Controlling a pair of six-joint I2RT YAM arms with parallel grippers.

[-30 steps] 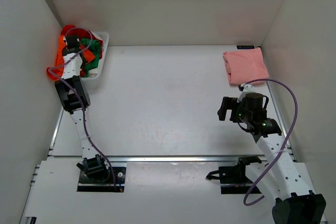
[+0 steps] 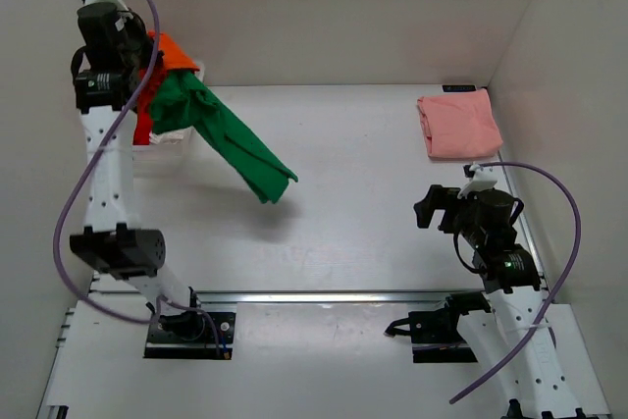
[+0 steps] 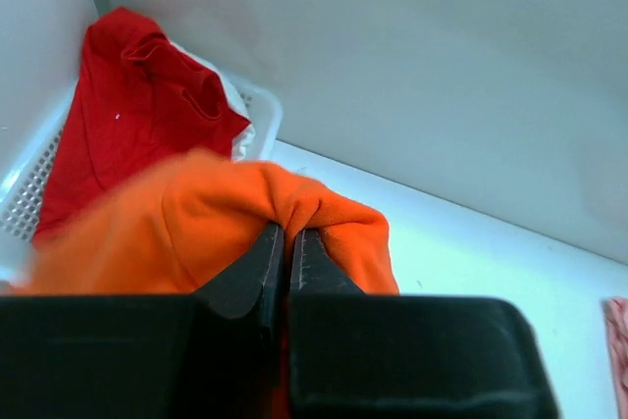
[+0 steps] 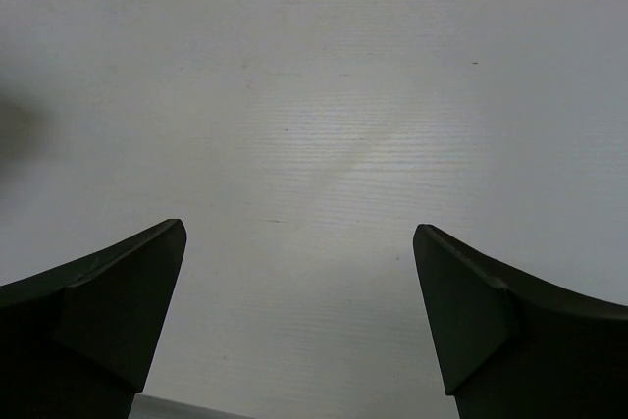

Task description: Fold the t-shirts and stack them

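My left gripper is raised over the basket at the back left, shut on an orange shirt. A green shirt hangs out from under it toward the middle of the table. A red shirt lies in the white basket. A folded pink shirt lies at the back right. My right gripper stands open over bare table in front of it, nothing between its fingers.
The middle of the table is clear. Walls enclose the back and both sides.
The left arm has lifted up from inside the basket, bringing the orange and green shirts up with it; the green one has swung out rightward. The right arm has shifted slightly.
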